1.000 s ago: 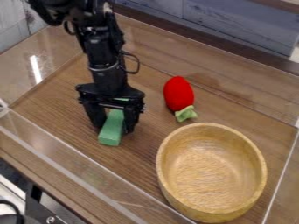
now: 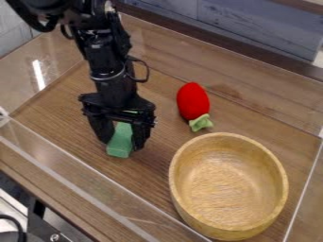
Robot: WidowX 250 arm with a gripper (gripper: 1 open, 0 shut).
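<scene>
My black gripper (image 2: 120, 128) reaches down from the top left over a green block (image 2: 120, 142) on the wooden table. Its fingers straddle the block, which is partly hidden by the gripper body; whether they touch it cannot be told.
A red vegetable toy (image 2: 194, 102) with a green end lies right of the gripper. A large yellow bowl (image 2: 228, 186) stands at the lower right. The table (image 2: 76, 161) is bare at the left, with a rim along the left side.
The gripper has shifted slightly to the left and down over the block, covering more of its upper part.
</scene>
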